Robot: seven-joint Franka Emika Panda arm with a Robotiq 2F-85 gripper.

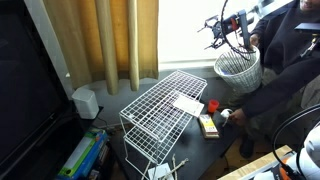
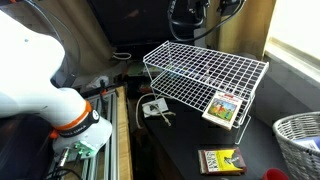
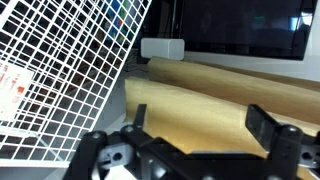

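My gripper is open, its two dark fingers well apart with nothing between them. In exterior view 1 it hangs high at the back right, in front of the bright window; in exterior view 2 only part of it shows at the top edge. A white wire rack (image 1: 160,112) stands on the dark table, below and to one side of the gripper. On the rack's top lies a colourful card (image 2: 222,107). Beside the rack are a yellow and red box (image 2: 221,160) and a red cup (image 1: 213,106).
A white woven basket (image 1: 238,72) stands at the right near the window. A person (image 1: 270,95) is at the right, by the table. Tan curtains (image 1: 118,40) hang behind.
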